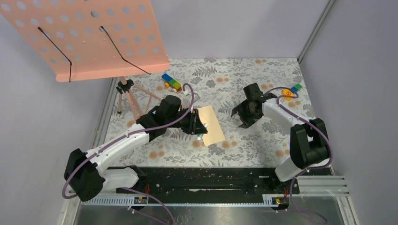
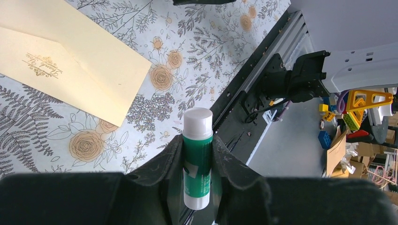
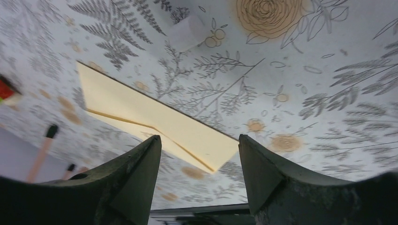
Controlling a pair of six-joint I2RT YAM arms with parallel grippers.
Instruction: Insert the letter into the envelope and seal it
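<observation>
A cream envelope [image 1: 212, 124] lies on the patterned table. In the left wrist view the envelope [image 2: 108, 70] shows a gold print and a diagonal fold edge; whether a letter is inside cannot be told. My left gripper, just over the envelope's left side in the top view, is shut on a green glue stick [image 2: 197, 152] with white ends. My right gripper stands open, nothing between its fingers, to the right of the envelope in the top view. A small white cylindrical piece [image 3: 187, 33] shows on the table in the right wrist view.
Toy blocks [image 1: 171, 81] stand at the back left, beside a pink tripod [image 1: 133, 101]. A yellow toy [image 1: 287, 94] and a green-blue block [image 1: 296, 87] lie at the right. Bare table shows between the envelope and my right gripper.
</observation>
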